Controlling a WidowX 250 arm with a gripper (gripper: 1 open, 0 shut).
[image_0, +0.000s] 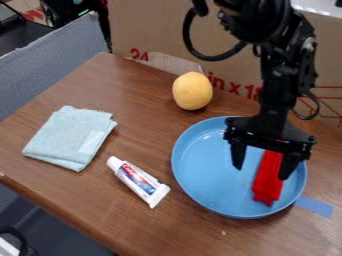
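A long red object (267, 182) lies on the right part of a blue plate (207, 178). My black gripper (261, 157) hangs over the plate with its fingers open, one finger left of the red object and the other toward its upper right, partly covering the object's upper end. I cannot tell whether the fingers touch it.
A white toothpaste tube (139, 183) lies left of the plate, and a folded pale cloth (68, 145) farther left. A yellow mango-like fruit (193, 91) sits behind, before a cardboard box (160, 30). Bare wood (107, 100) lies between them.
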